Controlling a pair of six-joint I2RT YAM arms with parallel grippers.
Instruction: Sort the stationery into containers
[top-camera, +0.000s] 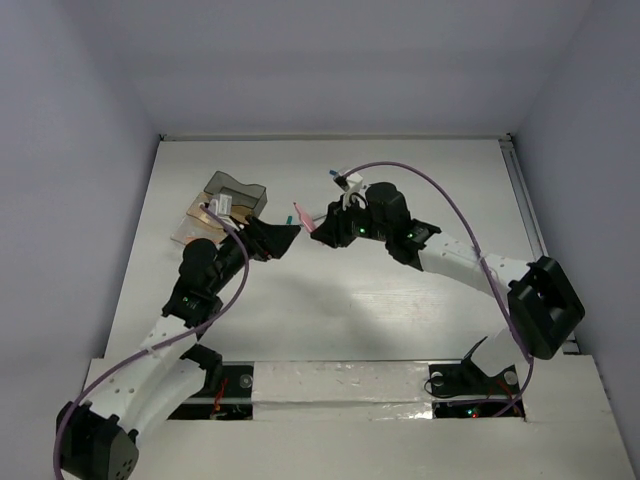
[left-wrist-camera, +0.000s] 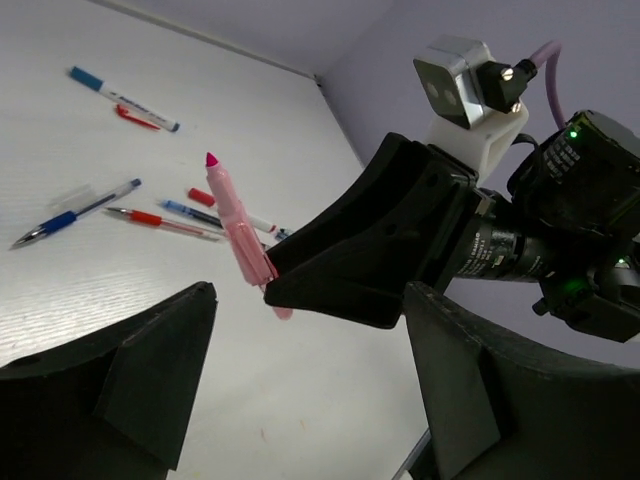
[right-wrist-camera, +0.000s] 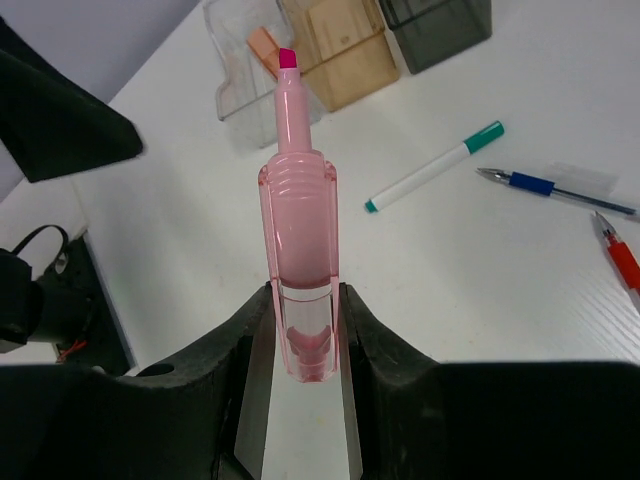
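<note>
A pink highlighter stands up from my right gripper, which is shut on its lower end; in the left wrist view the highlighter (left-wrist-camera: 240, 230) points up and left. My left gripper is open, its fingers wide apart with only air between them, facing the highlighter from a short distance. From above, the left gripper (top-camera: 292, 238) and right gripper (top-camera: 318, 238) are close together. On the table lie a green-capped marker (right-wrist-camera: 435, 167), a blue pen (right-wrist-camera: 555, 187), a red pen (right-wrist-camera: 622, 255) and several other pens.
At the back left are a dark grey container (top-camera: 238, 188), a tan container (right-wrist-camera: 345, 60) and a clear container (right-wrist-camera: 240, 70) with an orange item inside. The table's front middle (top-camera: 350, 310) is clear.
</note>
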